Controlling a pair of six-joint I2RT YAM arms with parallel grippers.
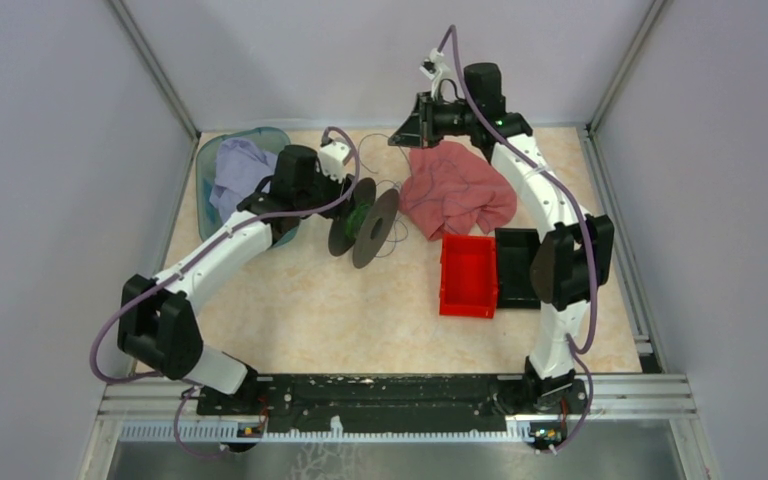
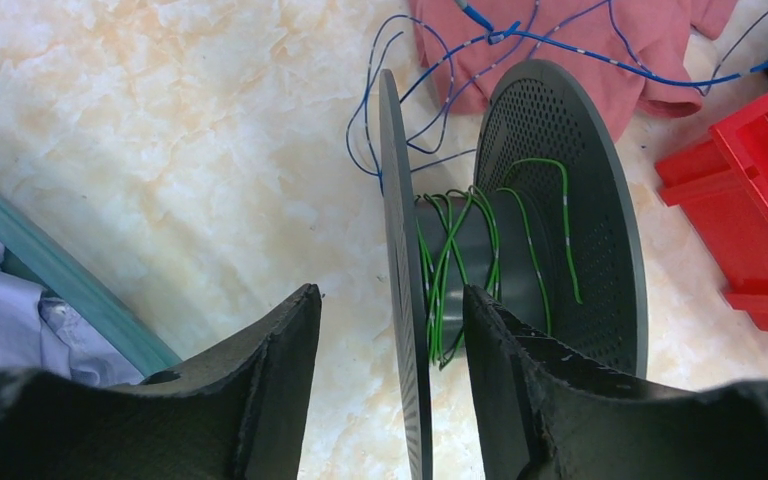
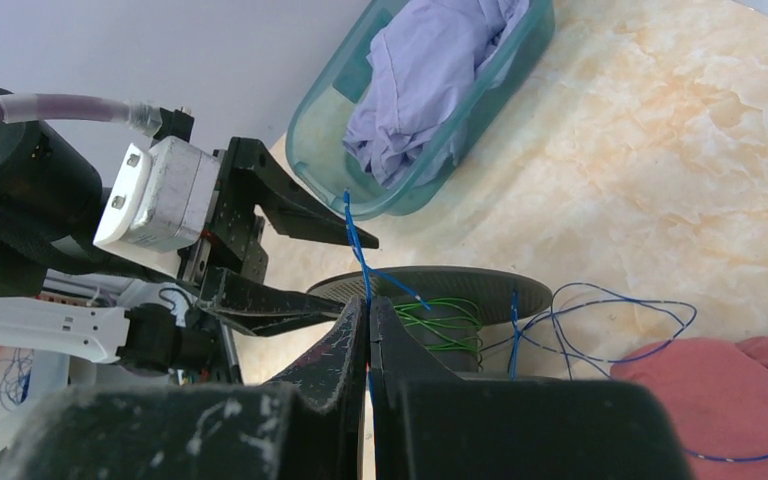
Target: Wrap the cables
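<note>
Green cable (image 2: pixel 457 255) is wound loosely round the core of a dark spool (image 1: pixel 376 229), with one end lying against the perforated flange. My left gripper stands open astride the spool's left flange, one finger on either side and a gap showing at both. Over the far side of the table, my right gripper is shut on a thin blue cable (image 3: pixel 356 235), whose short end sticks up past the fingertips. More blue cable (image 2: pixel 600 62) stretches across behind the spool, with loose loops (image 3: pixel 600 300) on the table.
A pink cloth (image 1: pixel 457 190) lies right of the spool under some cable. Red (image 1: pixel 469 277) and black (image 1: pixel 516 268) bins stand at the right. A teal bin (image 1: pixel 206 205) with a lilac cloth (image 1: pixel 241 175) is at the left. The front middle of the table is clear.
</note>
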